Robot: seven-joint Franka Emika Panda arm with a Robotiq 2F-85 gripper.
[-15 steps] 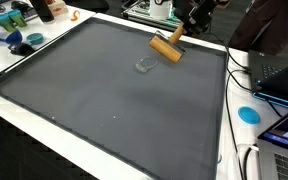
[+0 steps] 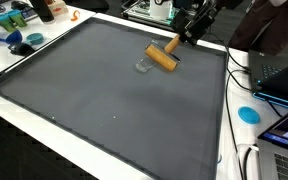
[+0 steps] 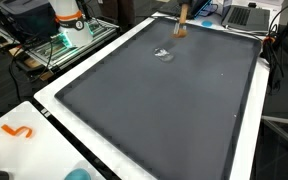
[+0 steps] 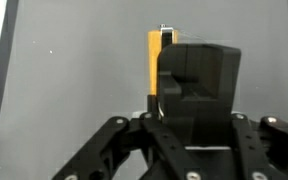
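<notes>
An orange-tan object (image 2: 161,57), with a broad block-like part and a narrower part leading up to the arm, hangs toward the far edge of the dark board, a little right of centre. My gripper (image 2: 182,37) is shut on it, though the exact contact is hard to see. In the wrist view, an orange strip (image 4: 155,62) with a dark, silver-edged piece (image 4: 167,38) shows beyond the black fingers (image 4: 198,88). Exterior view 2 shows the orange-tan object (image 3: 181,22) upright near the far edge. A clear item (image 2: 144,66) lies on the board just beside and below it; its shape is unclear.
The grey board (image 2: 104,100) is otherwise bare, with wide free room in front. Laptops (image 2: 277,155) and a blue disc (image 2: 249,115) sit to the right. Cables (image 2: 231,110) run along the right edge.
In exterior view 1 the gripper and the orange-tan object have shifted slightly left and downward, closer to the clear item. The clear item has stayed in place.
</notes>
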